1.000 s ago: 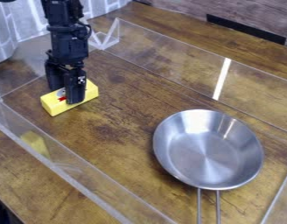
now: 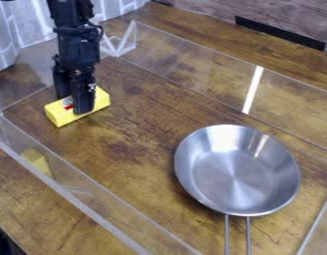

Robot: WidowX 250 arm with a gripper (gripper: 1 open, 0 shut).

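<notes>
My black gripper [image 2: 76, 100] reaches down from the upper left onto a yellow sponge-like block [image 2: 92, 104] lying on the wooden table. The fingers appear shut on the block, though their tips are dark and hard to make out. A small red and white mark shows on the block beside the fingers.
A steel pan [image 2: 235, 170] with its handle toward the front sits at the right. The middle and back of the wooden table [image 2: 166, 70] are clear. Clear panels or edges run along the left and right sides.
The gripper has shifted slightly left on the block, and the block looks very slightly moved with it. The pan has not moved.
</notes>
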